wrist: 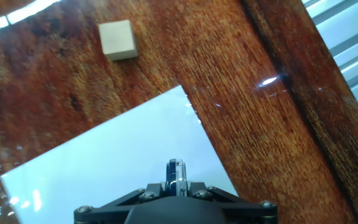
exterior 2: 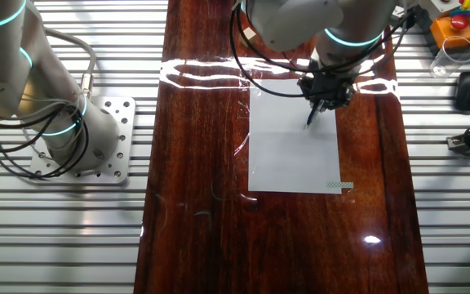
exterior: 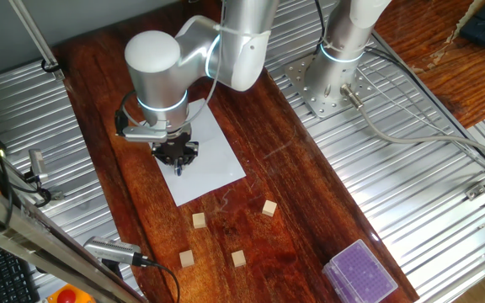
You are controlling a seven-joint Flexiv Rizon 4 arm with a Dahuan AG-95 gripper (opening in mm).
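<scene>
A blank-looking white sheet of paper [exterior: 212,164] lies flat on the dark wooden table. Over it my gripper points downward, its fingers drawn together with nothing between them. In the wrist view this object is seen nearly end-on, so its full shape is hidden. Its lower end is over the paper in exterior view 2; whether the tip touches the sheet cannot be told. No drawn line is clear on the paper.
Several small wooden cubes, one of them a pale cube [exterior: 199,220], lie apart on the table beyond the paper's edge. A purple box [exterior: 362,273] stands at the table's edge. A strip of patterned tape [exterior 2: 339,185] lies at one paper corner. Bare wood surrounds the sheet.
</scene>
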